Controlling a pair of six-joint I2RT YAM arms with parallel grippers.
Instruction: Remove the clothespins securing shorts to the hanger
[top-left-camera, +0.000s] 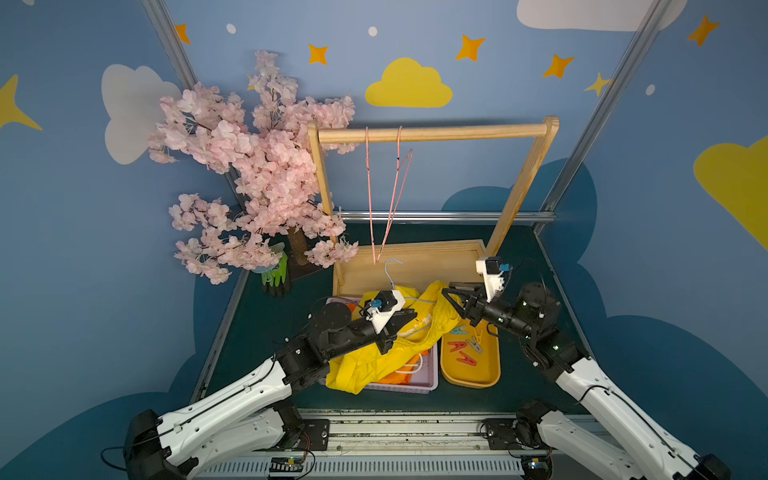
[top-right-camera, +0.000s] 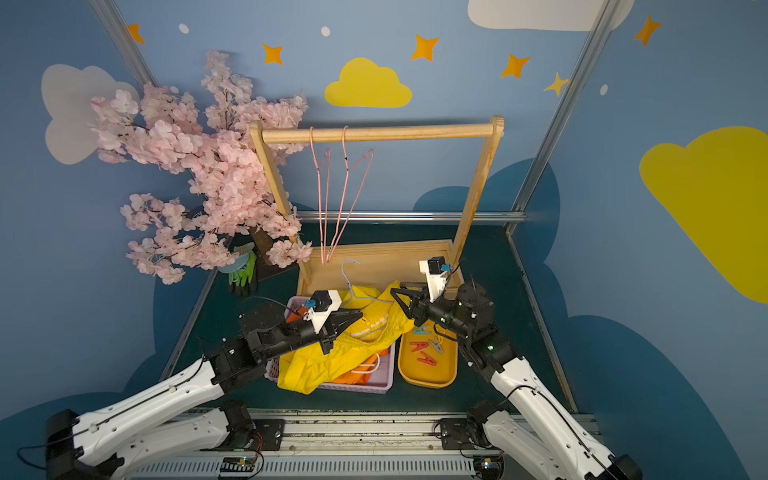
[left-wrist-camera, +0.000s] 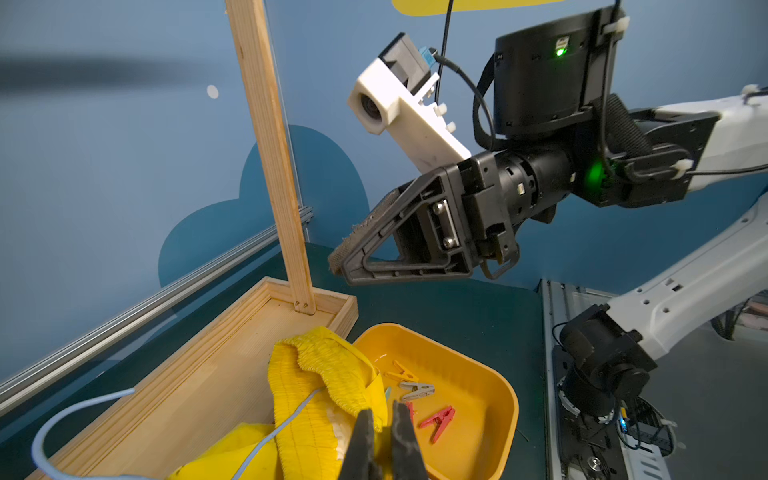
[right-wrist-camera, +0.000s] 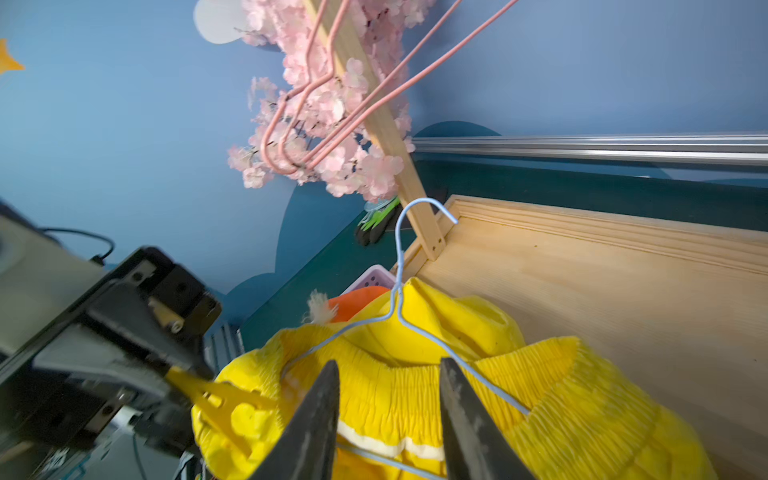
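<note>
The yellow shorts lie bunched over the lilac basket, the blue wire hanger inside their waistband. My left gripper, at the waistband's left end in the right wrist view, is shut on the handles of a yellow clothespin. Its prongs spread toward the cloth; whether they touch it I cannot tell. My right gripper is part open above the waistband's right end, nothing visible between its fingers. No second clothespin shows clearly on the waistband.
To the right, a yellow tray holds several loose clothespins. Behind is the wooden rack, with pink hangers on its bar. An orange garment is under the shorts. A blossom tree fills the back left.
</note>
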